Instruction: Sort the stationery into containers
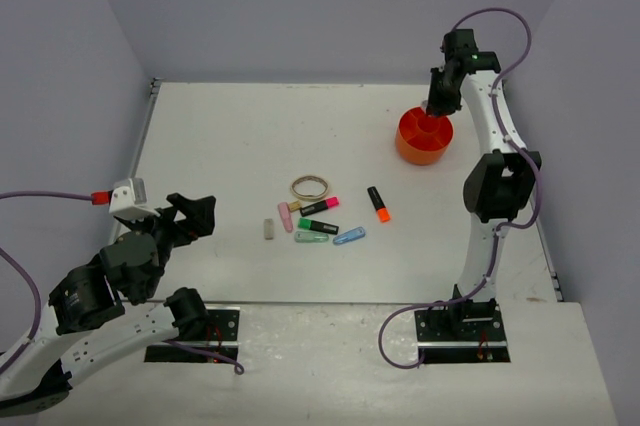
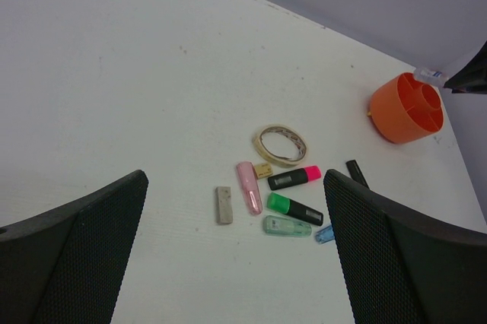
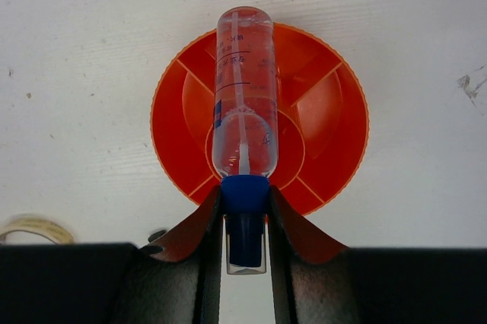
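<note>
In the right wrist view my right gripper is shut on the blue neck of a clear bottle (image 3: 245, 92). The bottle runs up and down the view above the orange divided container (image 3: 346, 153), hiding part of its compartments. My left gripper stands open and empty, away from everything. On the table in the top view lie a pink-capped highlighter (image 1: 320, 205), a green-capped one (image 1: 318, 226), an orange-capped one (image 1: 378, 204), a tape roll (image 1: 310, 187), a grey block (image 1: 268, 229), a pink item (image 1: 285, 216), a green item (image 1: 311, 237) and a blue item (image 1: 349, 235).
A small tan block (image 2: 263, 170) sits by the tape roll. The table's back left corner is clear. Grey walls (image 1: 330, 16) rise behind and at both sides, with the orange container near the back right.
</note>
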